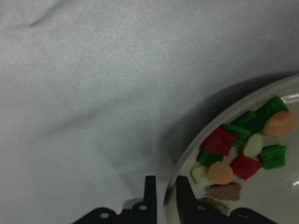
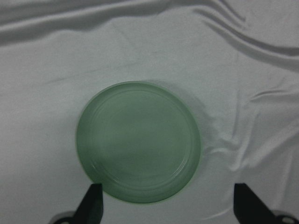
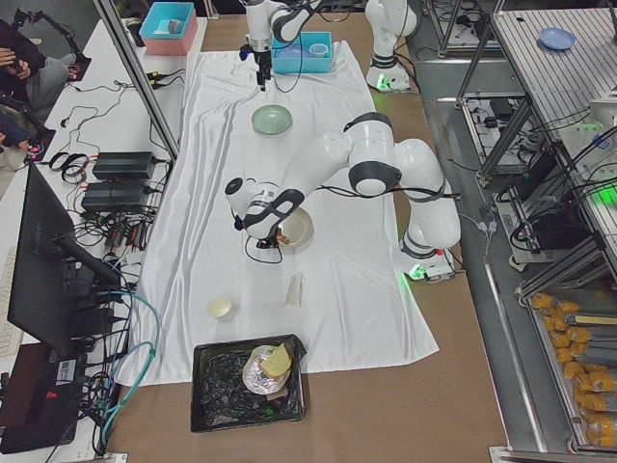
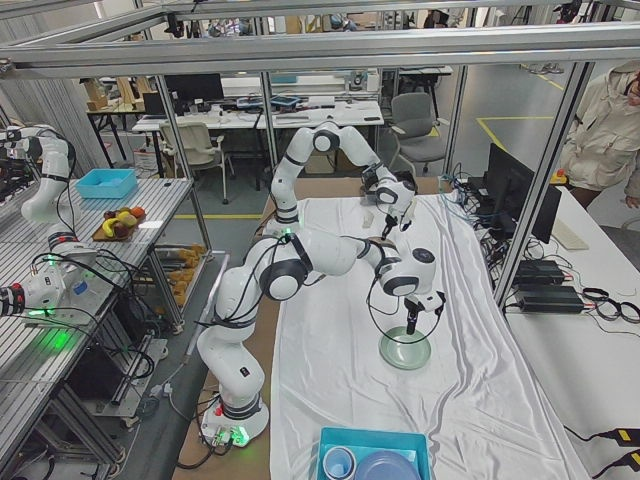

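A cream plate holds several chopped pieces in green, red, orange, pale and brown, seen close in the left wrist view. My left gripper is at its rim, fingers a little apart, straddling the edge; whether they touch it I cannot tell. A green plate lies flat and empty on the white cloth, centred below my right gripper, whose fingers stand wide open with nothing between them.
Toward the near end are a small cream cup, a thin pale item and a black tray with foil and a yellow piece. A blue bin stands at the far end.
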